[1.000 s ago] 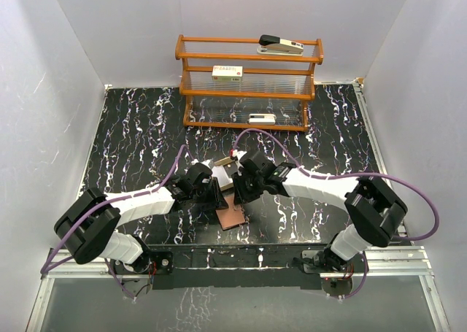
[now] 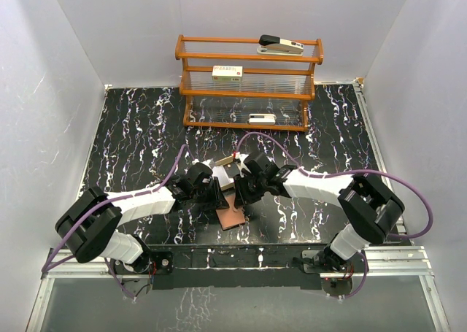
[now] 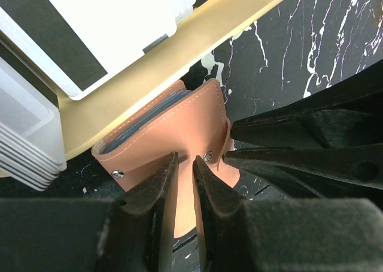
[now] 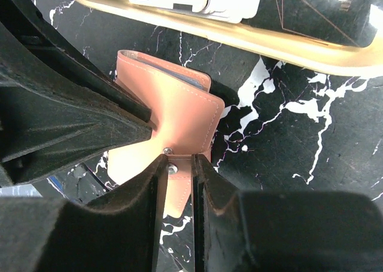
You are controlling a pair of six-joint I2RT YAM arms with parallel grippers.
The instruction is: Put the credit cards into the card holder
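The peach card holder (image 2: 230,217) lies on the black marbled table in front of the tray. Its mouth shows dark grey edges (image 3: 143,119) inside in the left wrist view. My left gripper is shut on the holder's near panel, and its fingers (image 4: 134,125) press against the leather in the right wrist view. My right gripper is part open at the holder's strap and metal snap (image 4: 172,168), the strap lying between its tips; whether it is pinched is unclear. White cards (image 3: 114,30) rest in the tray.
The pale-rimmed tray (image 4: 287,54) sits right behind the holder, close to both grippers. A wooden shelf (image 2: 248,93) stands at the back with a stapler (image 2: 280,45) and a small box (image 2: 227,74). Table to either side is clear.
My right gripper has shifted slightly toward the front, down over the holder's right side. The left arm and the holder look unmoved.
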